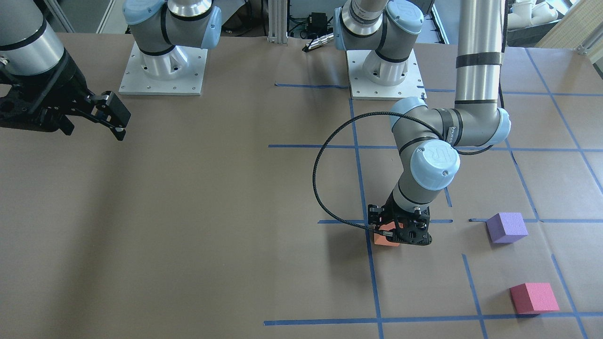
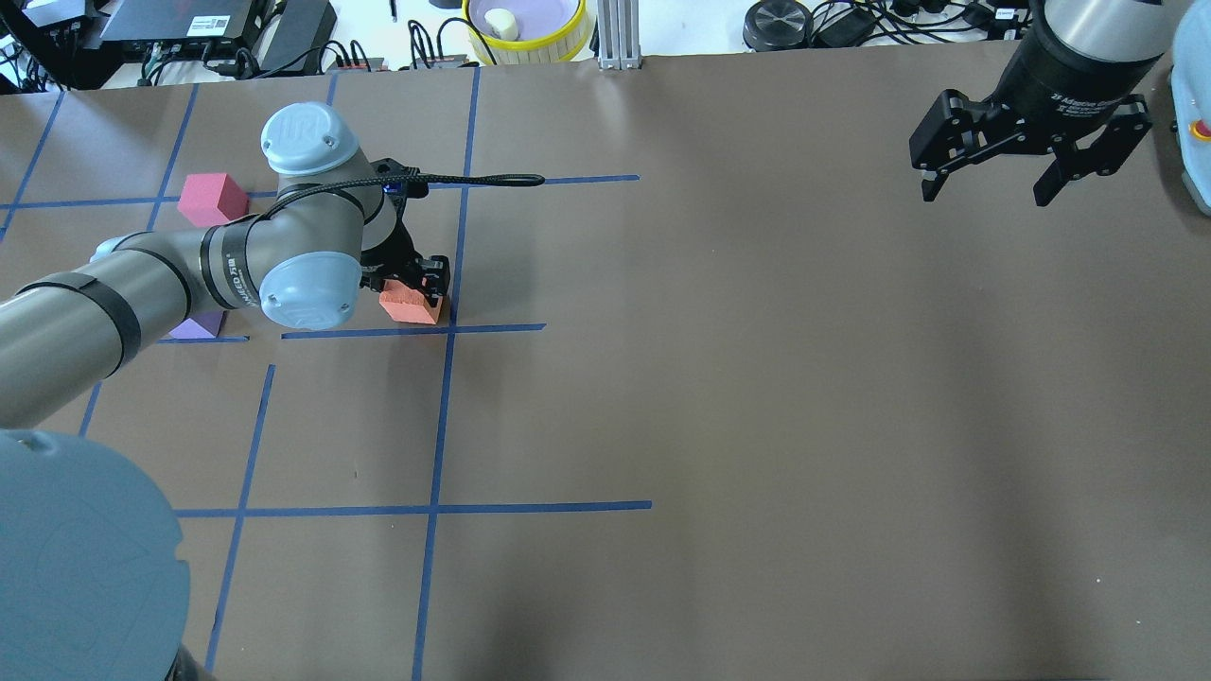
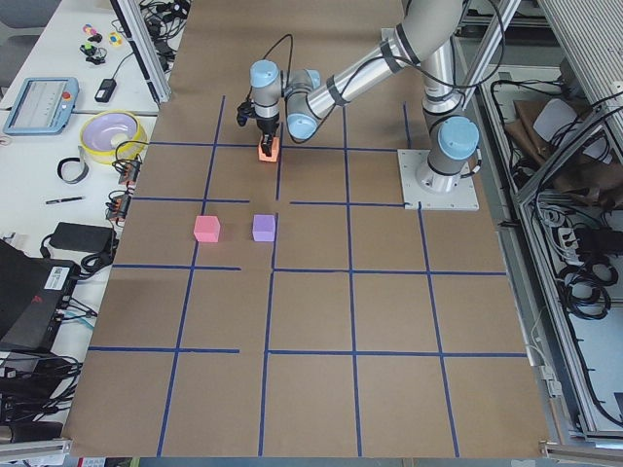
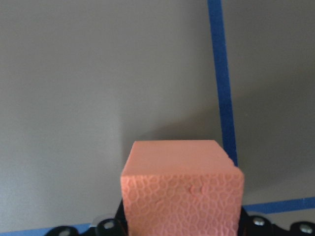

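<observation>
An orange cube point(image 4: 181, 196) with a bubbly textured face fills the lower middle of the left wrist view, between the black sides of my gripper. In the front view the cube point(image 1: 386, 238) is partly behind my gripper point(image 1: 398, 229), low over a crossing of blue tape lines; it also shows in the left view point(image 3: 269, 153) and top view point(image 2: 409, 303). Whether the fingers are closed on it I cannot tell. A purple cube point(image 1: 506, 228) and a pink cube point(image 1: 534, 298) rest on the table to the right in the front view.
A second black gripper point(image 1: 96, 113) hangs over the upper left in the front view. Robot bases point(image 1: 164, 82) line the back. The tiled table point(image 1: 198, 226) is clear to the left, with blue tape lines on the right half.
</observation>
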